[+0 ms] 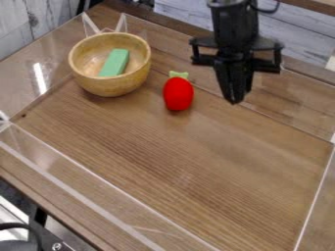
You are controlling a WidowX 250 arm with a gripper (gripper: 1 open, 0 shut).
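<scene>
My black gripper [236, 93] hangs over the wooden table at the upper right, shut, with nothing visible between its fingers. A red object [178, 96] lies on the table to its left, with a small light-green piece behind it. Further left, a round wooden bowl [94, 80] holds a green block [114, 63].
The front and right of the table [183, 176] are clear bare wood. A white wall stands behind the table's back edge. A black cable or part shows at the lower left corner.
</scene>
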